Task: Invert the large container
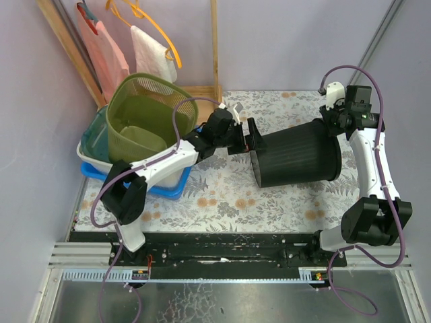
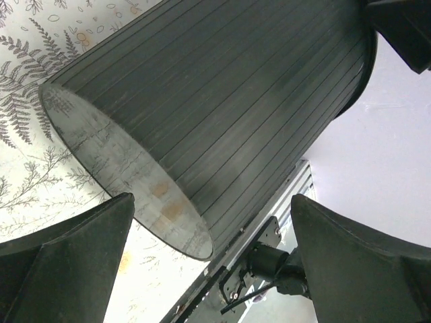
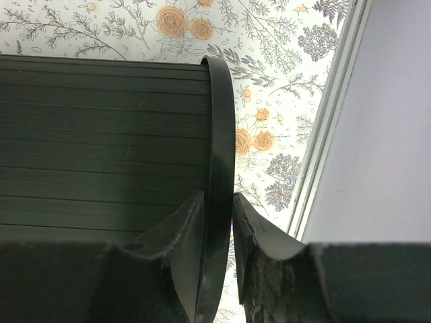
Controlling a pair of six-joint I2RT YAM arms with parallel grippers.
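The large dark ribbed container (image 1: 293, 158) lies on its side on the patterned table, its narrower end toward the left. My left gripper (image 1: 244, 143) is open at that end, its fingers flanking the near view of it in the left wrist view, where the end (image 2: 135, 168) shows pale. My right gripper is at the other end, its fingertips either side of the black rim (image 3: 222, 134); whether they press on it I cannot tell.
Stacked green, white and blue baskets (image 1: 138, 121) fill the table's left, beside hangers with cloths (image 1: 108, 60). Bare table (image 1: 229, 212) shows in front of the container and behind it.
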